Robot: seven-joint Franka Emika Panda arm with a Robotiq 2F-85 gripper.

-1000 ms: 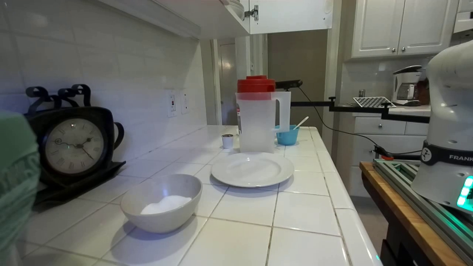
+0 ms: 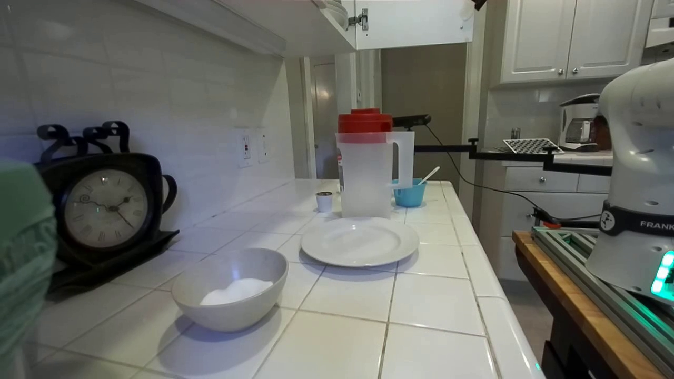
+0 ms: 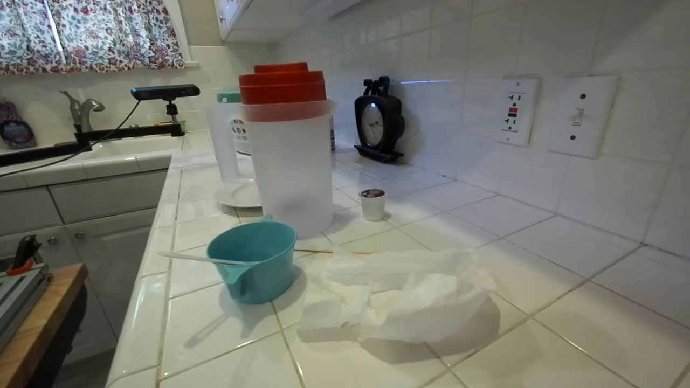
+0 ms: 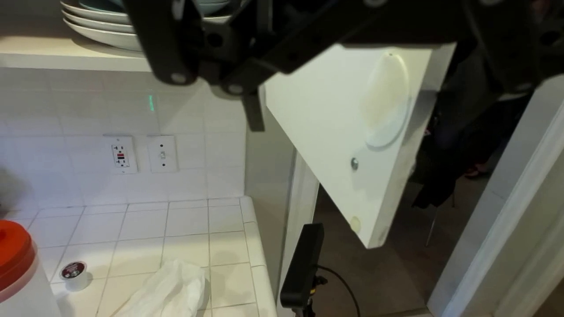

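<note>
In the wrist view my gripper hangs at the top of the picture, its fingers apart, the left finger [image 4: 254,113] showing clearly and the right one lost in dark surroundings. Past them an open white cabinet door [image 4: 333,127] fills the gap, with a pale oval mark and a small metal dot on its face. Whether the gripper touches this door cannot be told. In exterior view 1 the door [image 2: 410,22] stands swung out on its hinge, and a dark tip shows by its upper right edge.
Stacked plates [image 4: 103,23] sit on the cabinet shelf. Below, the counter holds a red-lidded pitcher [image 3: 291,155], teal cup [image 3: 255,258], crumpled paper [image 3: 401,297], white plate [image 2: 360,240], bowl [image 2: 230,293] and clock [image 2: 107,205]. A camera [image 4: 302,264] stands below the door.
A dark tip has come into exterior view 1 at the top, by the door's right edge. The arm at the right has shifted slightly left. The counter items have stayed put.
</note>
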